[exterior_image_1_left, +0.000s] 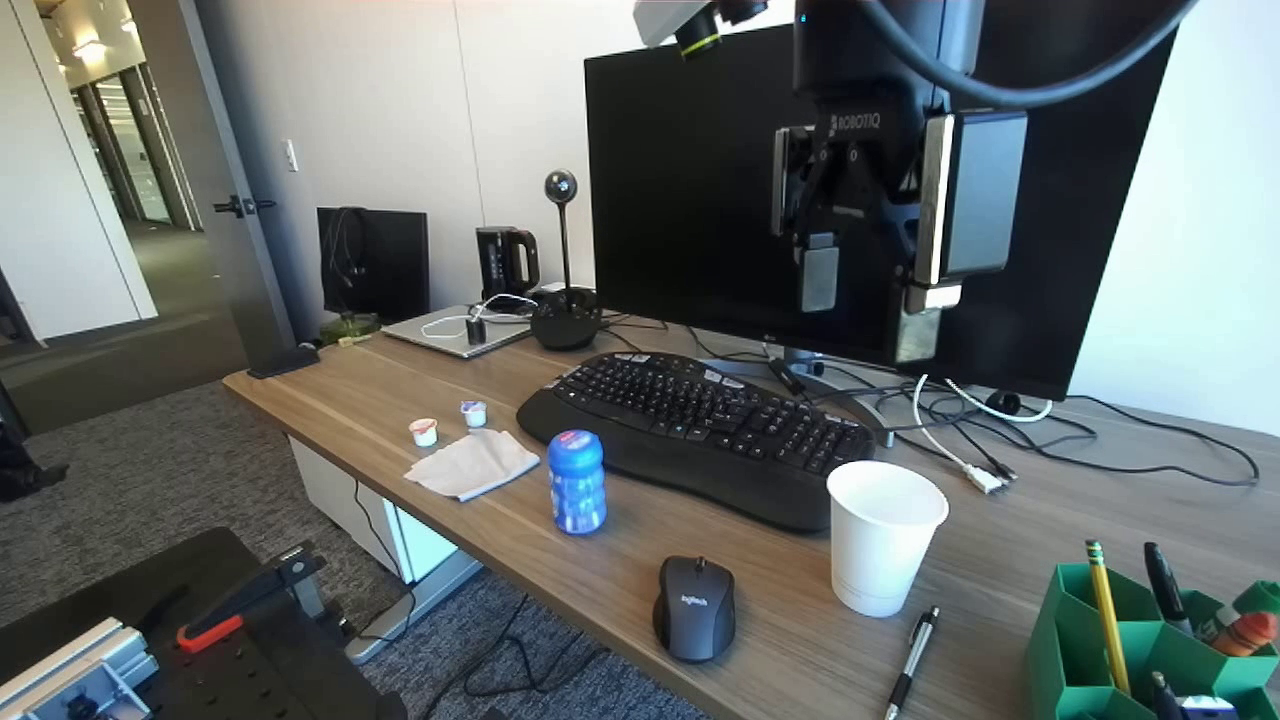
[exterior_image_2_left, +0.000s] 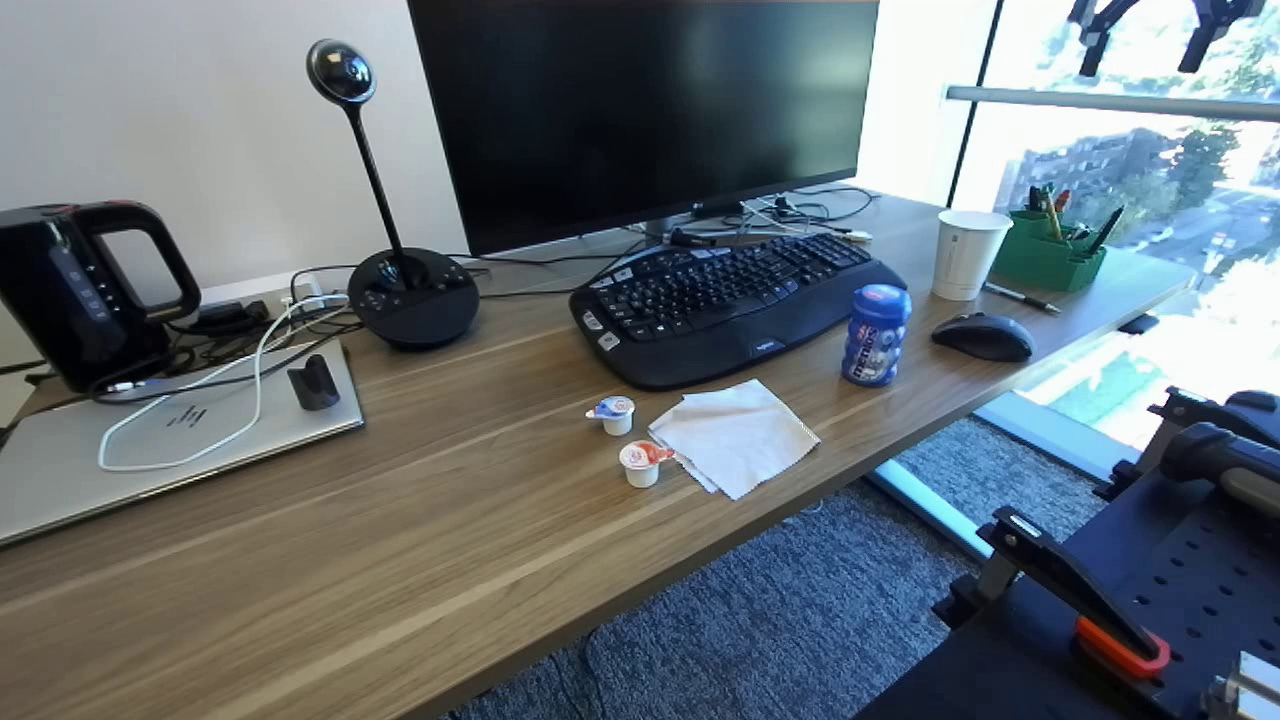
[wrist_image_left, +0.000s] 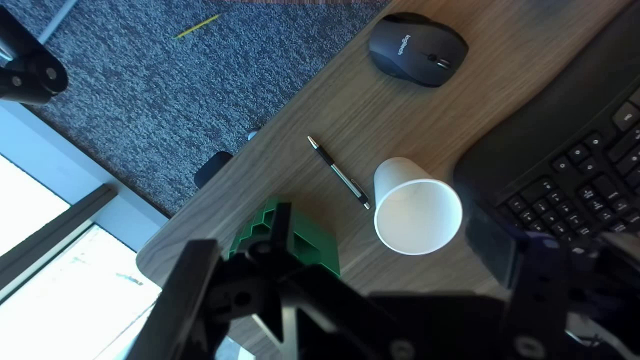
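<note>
My gripper (exterior_image_1_left: 869, 302) hangs open and empty in front of the monitor, well above the desk. Only its fingertips reach into the upper right of exterior view 2. From the wrist, a white paper cup (wrist_image_left: 418, 216) appears below and between the spread fingers; it stands upright on the desk. Beside the cup lies a black and silver pen (exterior_image_1_left: 914, 662). A green pen holder (exterior_image_1_left: 1056, 636) with a pencil and several pens sits at the near right. The dark computer mouse (exterior_image_1_left: 695, 610) and a blue bottle (exterior_image_2_left: 876, 336) rest to the cup's left in exterior view 1.
A black keyboard (exterior_image_2_left: 744, 294) lies before the monitor (exterior_image_1_left: 690, 192), with loose cables behind. Farther along are a folded cloth (exterior_image_2_left: 734, 438), two small creamer cups (exterior_image_2_left: 617, 415), a laptop (exterior_image_2_left: 180, 432), a webcam stand and a kettle (exterior_image_2_left: 90, 294). The desk's near-left stretch is bare in exterior view 2.
</note>
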